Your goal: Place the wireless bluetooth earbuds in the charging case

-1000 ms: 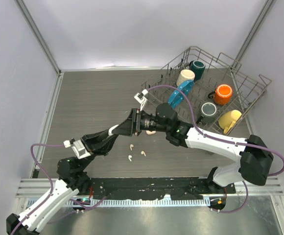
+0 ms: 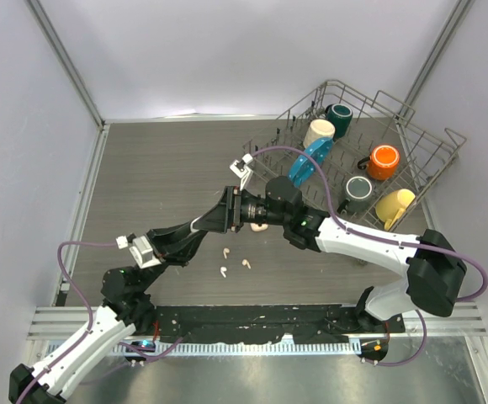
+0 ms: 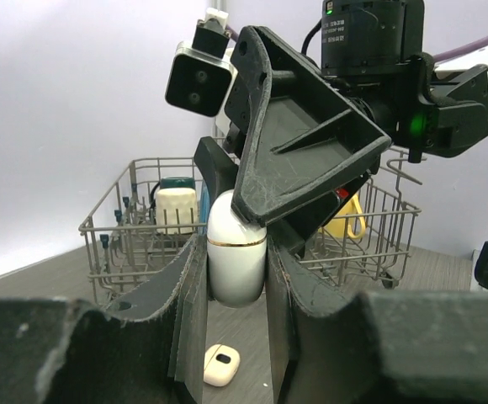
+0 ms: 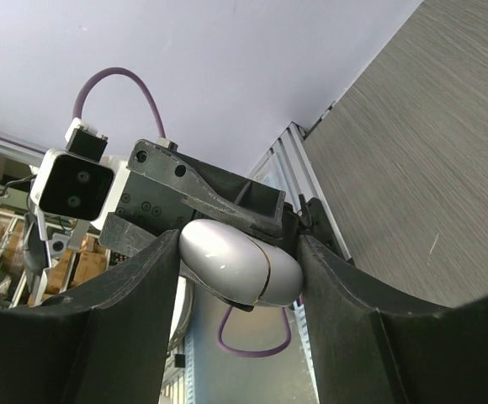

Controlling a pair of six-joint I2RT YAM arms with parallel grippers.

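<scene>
A glossy white charging case (image 3: 237,273) with a gold seam hangs above the table between both grippers. In the left wrist view my left gripper has a finger close on either side of it; whether they press on it is unclear. Seen from the right wrist, the case (image 4: 240,263) spans the wide gap of my right gripper, which is open around it. From above, only a white sliver of the case (image 2: 196,225) shows where the grippers meet. Three small pale earbuds, an upper (image 2: 225,252), a lower (image 2: 223,272) and a right one (image 2: 246,263), lie on the table.
A cream, rounded case-like item (image 3: 221,365) with a dark oval lies on the table below. At the back right stands a wire dish rack (image 2: 433,168) holding several cups and a blue item (image 2: 310,162). The table's left and back parts (image 2: 160,168) are otherwise free.
Earlier, the right arm's elbow drew in a little. The earbuds on the table have not moved.
</scene>
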